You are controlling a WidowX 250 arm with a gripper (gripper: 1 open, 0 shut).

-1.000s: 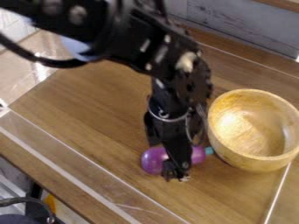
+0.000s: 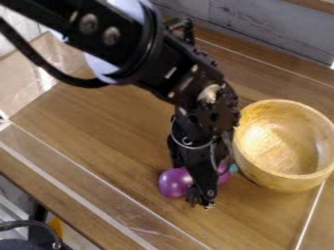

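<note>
My black gripper (image 2: 196,176) reaches down from the upper left and stands open over a purple eggplant-like object (image 2: 174,184) on the wooden table. Its fingers are around the object and partly hide it; a small teal tip shows at its right. A yellow bowl (image 2: 290,166) sits just to the right.
The wooden table (image 2: 85,137) is clear to the left. A grey wall (image 2: 241,29) runs along the back. Dark cables and equipment lie beyond the table's edge at the lower left.
The arm's upper part has shifted and tilted slightly, showing more of the white joint. The fingertips stay about the same place over the purple object, which has barely moved.
</note>
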